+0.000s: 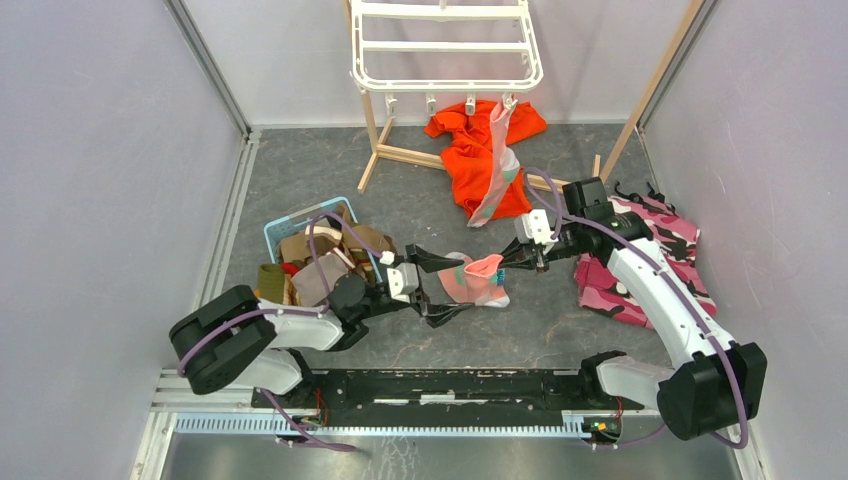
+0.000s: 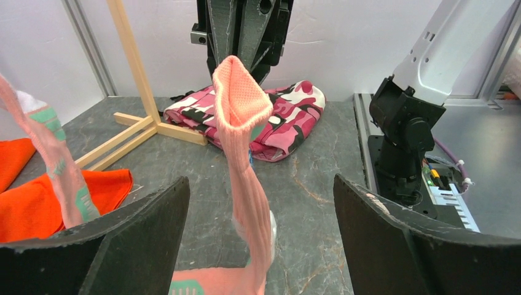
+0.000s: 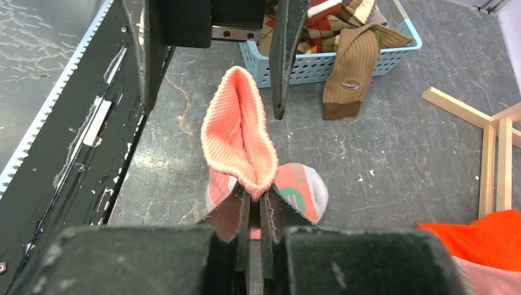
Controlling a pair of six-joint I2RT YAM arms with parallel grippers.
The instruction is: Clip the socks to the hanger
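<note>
A pink sock with mint and white patches [image 1: 470, 282] [image 2: 242, 178] [image 3: 239, 135] hangs by its cuff from my right gripper [image 1: 505, 262], which is shut on it. My left gripper [image 1: 450, 285] stands open, its two fingers either side of the sock, with a gap to it on both sides. Another pink sock [image 1: 500, 160] [image 2: 55, 153] hangs from a clip on the white hanger [image 1: 450, 85], at its right front.
A blue basket [image 1: 278, 225] [image 3: 307, 74] of socks stands at the left. Orange fabric [image 1: 465, 160] lies below the hanger on a wooden stand [image 1: 410, 155]. A pink patterned bag [image 1: 630, 300] lies at the right. Grey floor is clear around the grippers.
</note>
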